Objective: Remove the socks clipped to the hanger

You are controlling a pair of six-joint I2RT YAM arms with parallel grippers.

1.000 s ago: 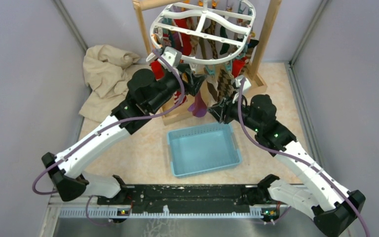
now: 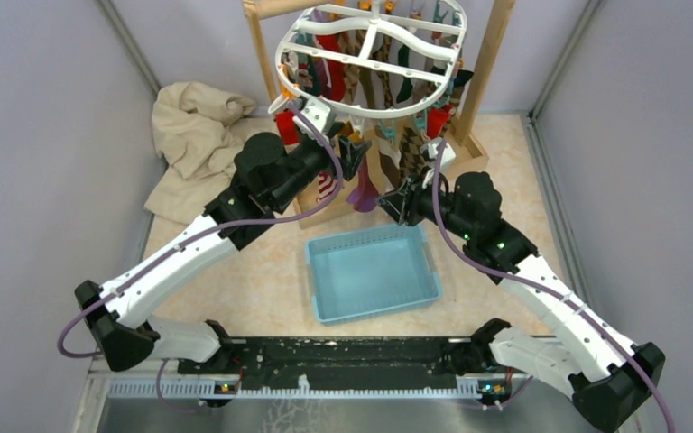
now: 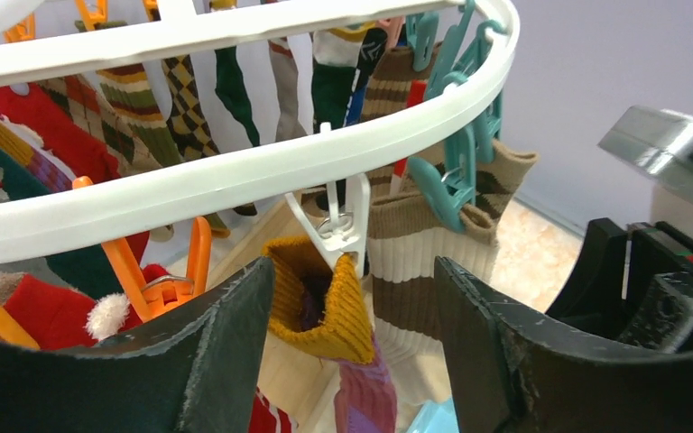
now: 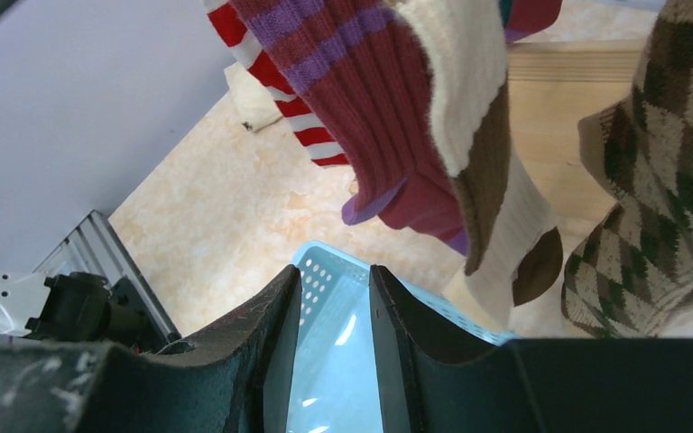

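Note:
In the left wrist view, a white clip (image 3: 338, 225) on the white hanger (image 3: 235, 183) holds the mustard cuff of a sock (image 3: 347, 311). Its purple leg (image 2: 364, 191) hangs down in the top view. Around that cuff, my left gripper is open, a finger on either side with gaps between. My right gripper stands partly open with nothing between its fingers, in front of the hanging socks. A maroon-and-purple sock (image 4: 370, 99) and a brown checked sock (image 4: 659, 171) hang close by in the right wrist view.
Several more socks hang from orange clips (image 3: 149, 280) and teal clips (image 3: 456, 180). An empty blue basket (image 2: 374, 317) rests on the floor below. Beige cloth (image 2: 194, 135) lies at left. The wooden stand (image 2: 485, 72) supports the hanger.
My left gripper moved slightly down in the top view. The right arm has barely moved.

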